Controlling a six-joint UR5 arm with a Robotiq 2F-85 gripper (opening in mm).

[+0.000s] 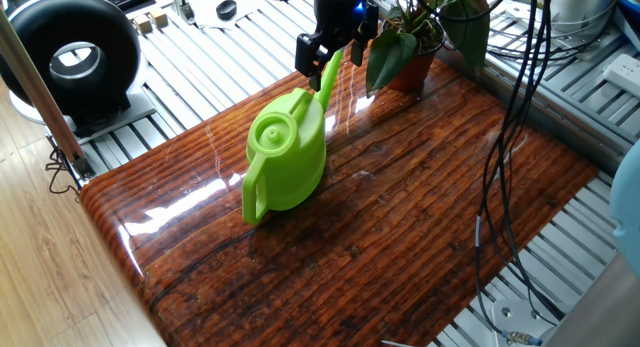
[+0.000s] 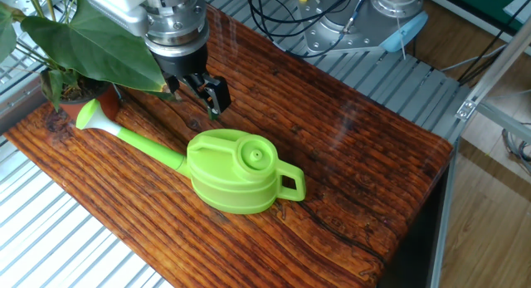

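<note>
A light green watering can [image 1: 290, 162] stands upright on the brown wooden tabletop [image 1: 400, 207]. Its spout points toward the potted plant [image 1: 408, 67], and in the second exterior view the sprinkler head [image 2: 90, 115] lies close beside the pot. My gripper [image 1: 336, 79] hangs above the table near the spout, fingers pointing down and spread apart. Seen from the other side, the gripper [image 2: 195, 109] is over the table behind the can [image 2: 236, 176], apart from it. Nothing shows between the fingers, so it is open and empty.
Broad leaves [image 2: 91, 51] of the plant reach close to the arm's wrist. Black cables [image 1: 510, 137] hang at the right in the first view. A black ring-shaped device [image 1: 75, 62] stands off the table's left side. The right half of the tabletop is bare.
</note>
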